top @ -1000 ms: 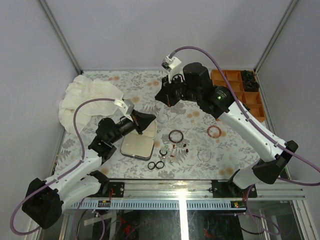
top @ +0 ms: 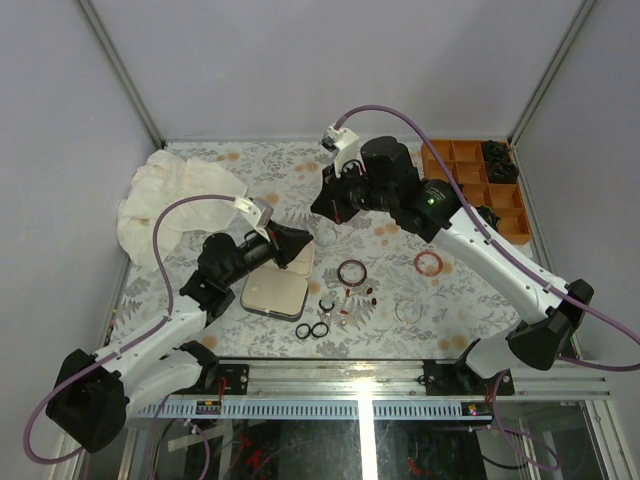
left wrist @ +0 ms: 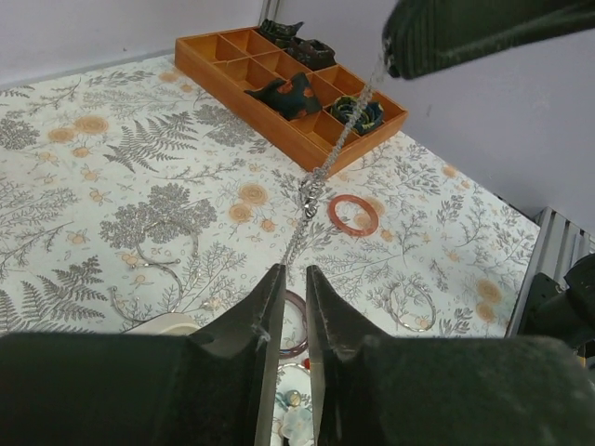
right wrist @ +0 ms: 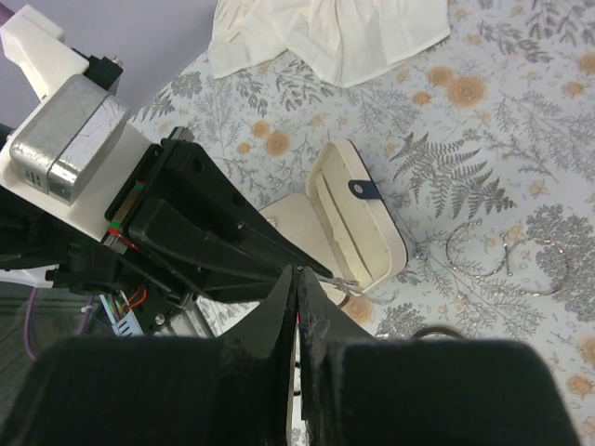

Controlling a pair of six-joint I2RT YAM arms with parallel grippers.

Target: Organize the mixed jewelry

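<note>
A thin silver chain (left wrist: 321, 177) stretches through the air between my two grippers. In the left wrist view, its lower end meets the tips of my left gripper, which is shut on it. Its upper end runs to the tip of my right gripper, shut as well. The right wrist view shows the chain (right wrist: 339, 281) between the right fingertips and the left gripper's tip. Past them, a cream jewelry case (right wrist: 369, 221) lies open on the patterned cloth. Seen from above, a wooden compartment box (top: 466, 151) stands at the far right with dark pouches in it.
To the right of the case lie a dark bangle (top: 341, 276), black rings (top: 320, 330) and small red pieces. A red bangle (top: 418, 268) is farther right. Thin silver hoops (left wrist: 409, 325) lie loose. White fabric (top: 165, 200) covers the back left.
My left gripper has shifted slightly to the right. The right wrist has tilted and lowered a little. The jewelry on the cloth, the case and the box have not moved.
</note>
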